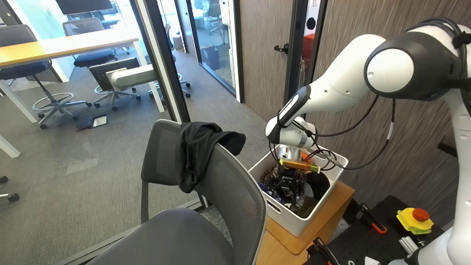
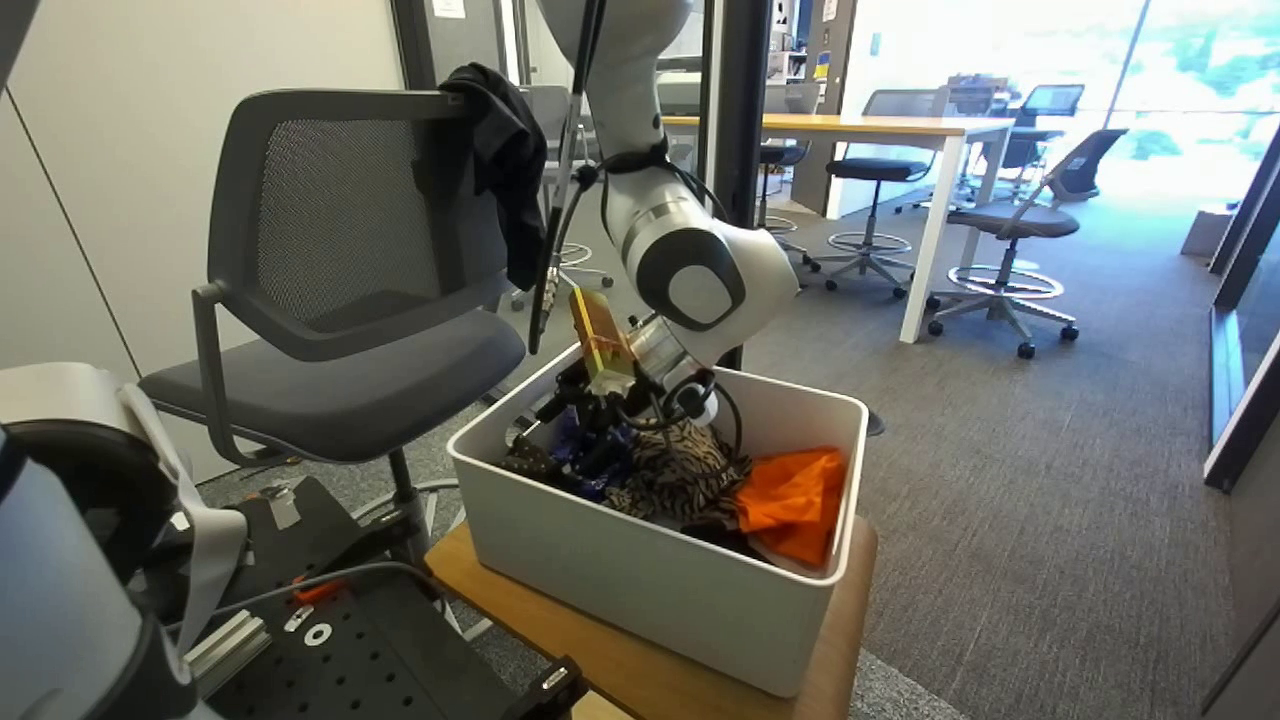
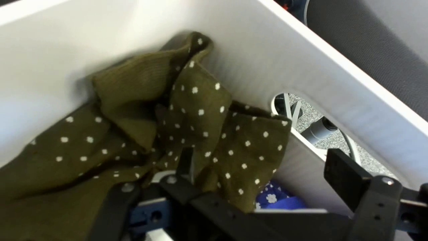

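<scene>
My gripper is open inside the white bin [image 3: 341,72], its two fingers wide apart with nothing gripped. An olive cloth with white dots [image 3: 244,154] lies crumpled against the bin's corner, spreading below and beyond the left finger [image 3: 185,162]. Over by the bin wall with the handle hole is the right finger [image 3: 345,176]. A blue cloth with white flowers [image 3: 277,196] shows between the fingers, low against that wall. In exterior view 2, a zebra-patterned cloth [image 2: 678,468] and an orange cloth [image 2: 798,492] share the bin.
The bin stands on a wooden surface [image 1: 280,240]. Close beside it is a grey chair [image 1: 234,185] with a black garment [image 1: 198,152] over its back. A red emergency button [image 1: 420,214] and tools lie on the black table at right. Cables [image 1: 353,132] hang along the arm.
</scene>
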